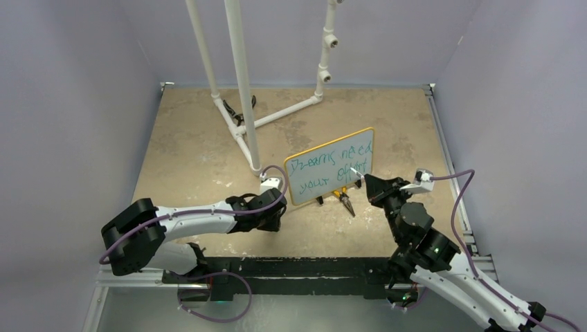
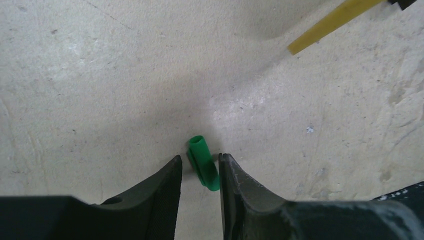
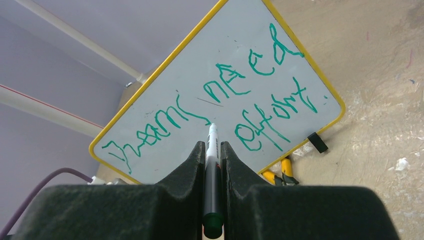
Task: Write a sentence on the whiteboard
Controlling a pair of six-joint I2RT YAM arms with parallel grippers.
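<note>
The yellow-rimmed whiteboard (image 1: 322, 185) leans tilted on the table, with "Dreams need your effort" in green on it. My right gripper is shut on a white marker (image 3: 213, 145); its tip points toward the board, and whether it touches cannot be told. A green marker cap (image 2: 205, 165) lies on the table in the left wrist view. Over it is my left gripper, its fingers part open, one finger to each side of the cap in this view. From above, the left arm hides the cap.
Yellow-handled pliers (image 1: 344, 200) lie in front of the board, beside its black foot (image 3: 318, 142). A white pipe frame (image 1: 242, 90) rises behind the left arm. Bare table (image 1: 394, 228) shows between board and right arm.
</note>
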